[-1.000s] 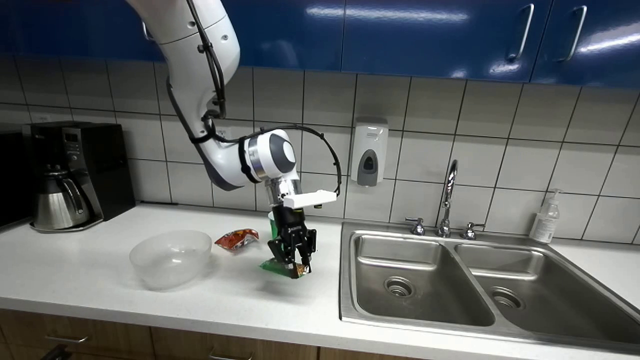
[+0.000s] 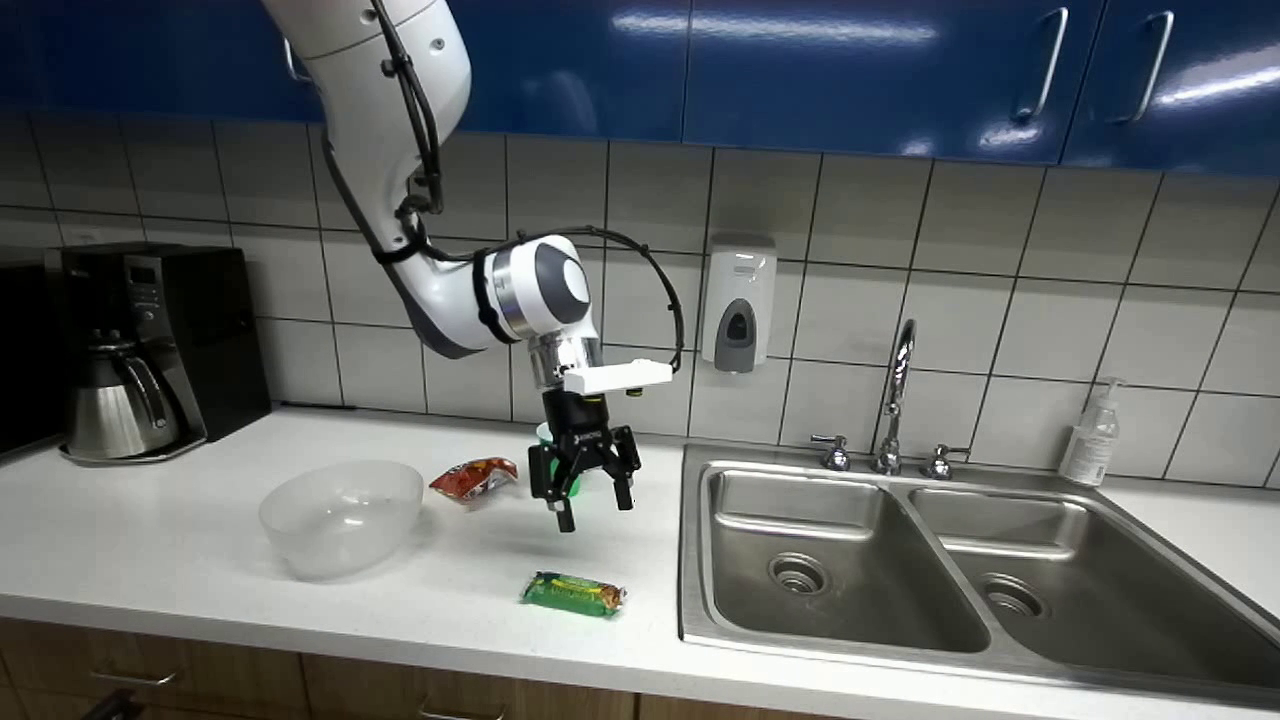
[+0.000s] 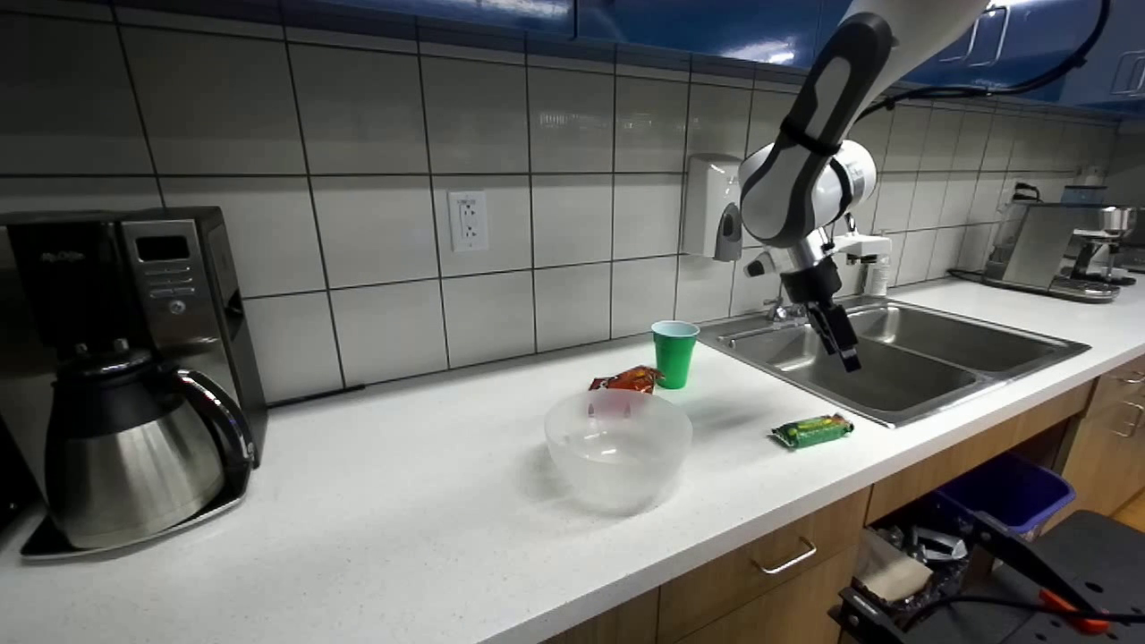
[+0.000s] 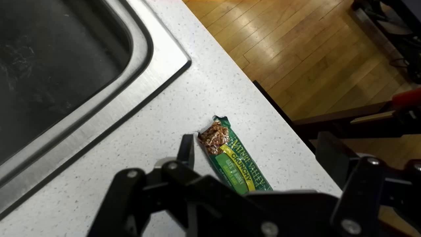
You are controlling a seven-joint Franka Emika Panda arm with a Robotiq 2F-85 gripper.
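Note:
A green granola bar point(image 2: 573, 594) with a brown patch at one end lies flat on the white counter, left of the sink's front corner. Above it, clear of the bar, hangs my gripper point(image 2: 595, 510), open, its fingers spread and nothing between them. From the wrist, the bar point(image 4: 236, 162) appears between the two dark fingers, its lower end hidden behind the gripper's body. Exterior view 2 also has the bar point(image 3: 812, 430) alone on the counter, below the gripper point(image 3: 843, 354).
A translucent bowl point(image 2: 342, 518) stands to the left, with a red snack bag point(image 2: 475, 478) behind it. The green cup point(image 3: 674, 354) stands near the wall. The double sink point(image 2: 840, 552) takes up the right side. Counter between bowl and bar is clear.
The bar was at the nearly closed fingers, partly covered by them; now it lies apart from them, lower in exterior view 1. The fingers have spread and the gripper sits slightly higher.

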